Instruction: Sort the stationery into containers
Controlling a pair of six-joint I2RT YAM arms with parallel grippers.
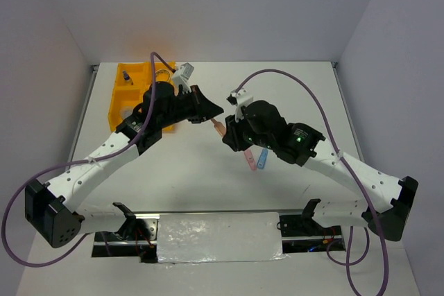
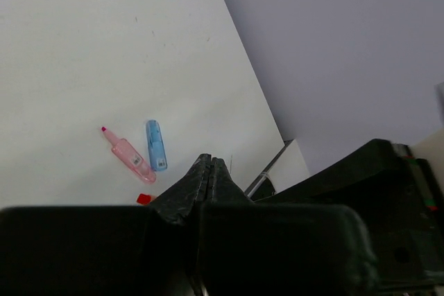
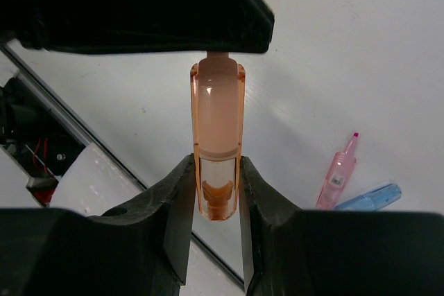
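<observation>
An orange marker [image 3: 218, 112] stands between both grippers, its lower end clasped by my right gripper, which is shut on its body. At the marker's narrow upper end is my left gripper [image 1: 216, 114], shut there. In the left wrist view the left gripper's fingers [image 2: 201, 181] look closed together, with the marker's red tip showing beside them. A pink marker [image 2: 132, 157] and a blue marker [image 2: 155, 145] lie side by side on the table. Next to the left fingers, the marker's red tip [image 2: 145, 199] shows, partly covered.
At the back left, an orange divided tray [image 1: 116, 105] holds a dark bottle-like item [image 1: 127, 77] and other things, partly behind the left arm. The white table [image 1: 187, 178] is clear in front and at the back right. Both arms are close together over its middle.
</observation>
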